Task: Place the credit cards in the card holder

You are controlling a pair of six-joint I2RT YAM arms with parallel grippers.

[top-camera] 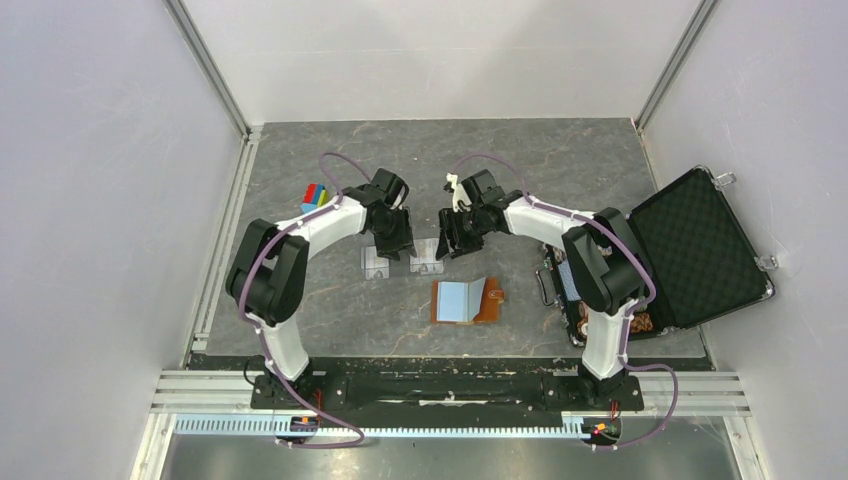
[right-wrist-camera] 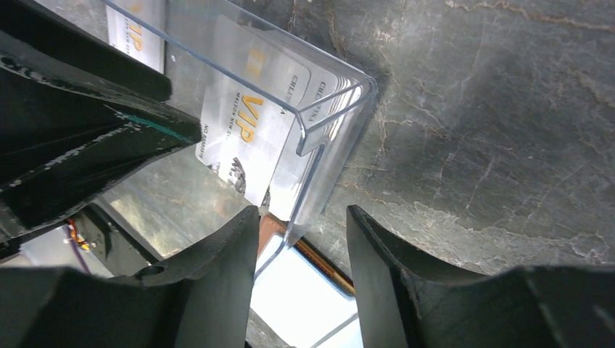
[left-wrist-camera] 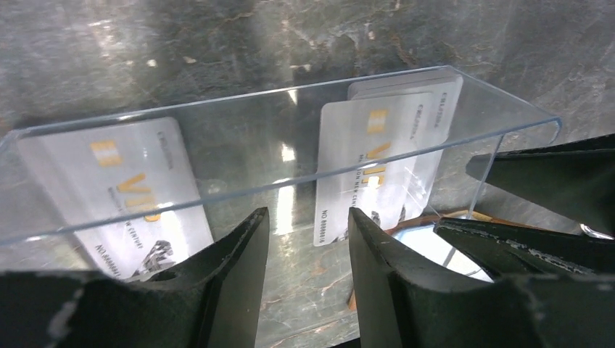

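Observation:
White VIP cards lie in a clear box on the table: one group [left-wrist-camera: 116, 188] at its left, the other [left-wrist-camera: 373, 156] at its right, slightly fanned. The clear box [left-wrist-camera: 250, 116] has thin transparent walls. Below it in the top view rests an open brown card holder [top-camera: 489, 300] with pale pages [top-camera: 456, 301]. My left gripper hovers over the front wall between the card groups, fingers apart. At the box's right end is my right gripper, also open; the end wall shows between its fingers, contact unclear.
An open black case [top-camera: 700, 250] stands at the right with items inside. A small red, yellow and blue object [top-camera: 315, 196] sits at the far left. Both grippers are close together over the box. The back of the table is bare.

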